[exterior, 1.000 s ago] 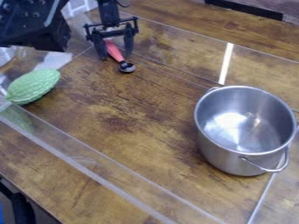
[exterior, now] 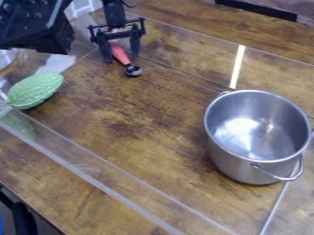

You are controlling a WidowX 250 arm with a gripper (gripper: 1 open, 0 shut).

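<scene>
My black gripper (exterior: 119, 37) is at the upper left, over a red-handled utensil (exterior: 120, 55) with a dark, shiny round end, which lies on the wooden table near the back edge. The fingers are open, on either side of the handle. A large steel pot (exterior: 255, 138) with side handles stands at the right. A pale green textured round item (exterior: 35, 90) lies at the left.
Clear plastic edging runs along the back and the lower left of the wooden table (exterior: 147, 138). Dark machinery fills the upper left corner. The middle of the table is clear.
</scene>
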